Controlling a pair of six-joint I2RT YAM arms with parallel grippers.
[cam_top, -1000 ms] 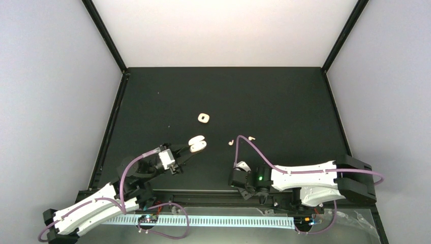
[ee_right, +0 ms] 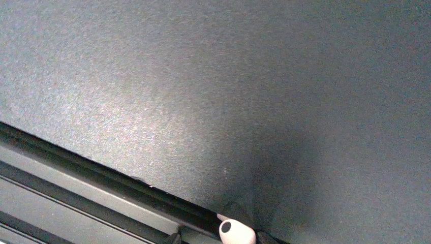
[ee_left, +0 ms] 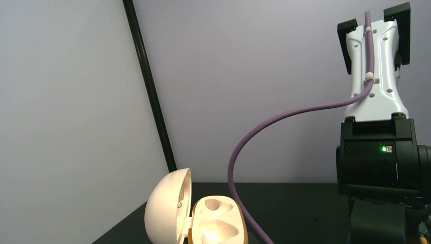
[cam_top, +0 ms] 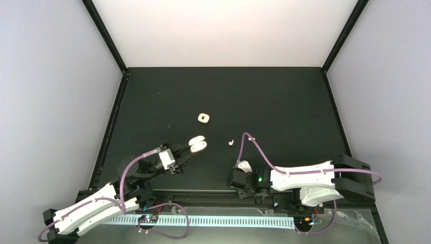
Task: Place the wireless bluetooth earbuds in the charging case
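The white charging case (cam_top: 198, 146), lid open and both wells empty, is held by my left gripper (cam_top: 190, 150); in the left wrist view its open top (ee_left: 216, 223) faces up. Two small white earbuds lie on the black mat near the middle, one (cam_top: 231, 143) at left, the other (cam_top: 250, 139) partly under the purple cable. My right gripper hangs over the front edge of the mat; in the right wrist view a white earbud (ee_right: 236, 234) shows at its fingers, which are only partly visible.
A small white square piece (cam_top: 203, 118) lies behind the case. The back and sides of the black mat (cam_top: 274, 96) are clear up to the walls. A dark rail (ee_right: 61, 173) runs along the front edge.
My right arm and its cable have shifted slightly, the cable loop now higher and further right in the top view. The left arm and case have not moved.
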